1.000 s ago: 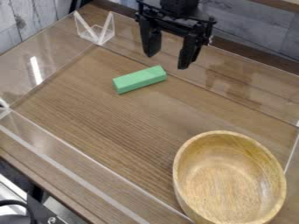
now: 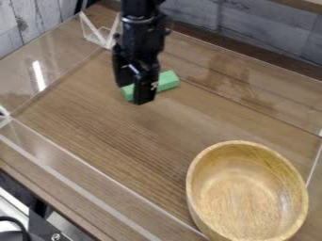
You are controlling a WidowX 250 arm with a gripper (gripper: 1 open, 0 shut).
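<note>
My black gripper (image 2: 136, 83) hangs open at the upper middle of the camera view, lowered over a green block (image 2: 164, 83) on the wooden table (image 2: 126, 151). It hides part of the block, whose right end shows beside the fingers. I cannot tell whether the fingers touch it.
A large round wooden bowl (image 2: 246, 193) sits at the lower right. A clear plastic object stands at the upper left near the table's edge, with a cable at the lower left corner. The middle of the table is clear.
My gripper has come down and toward the left from the upper middle and right, turning, and now covers part of the green block.
</note>
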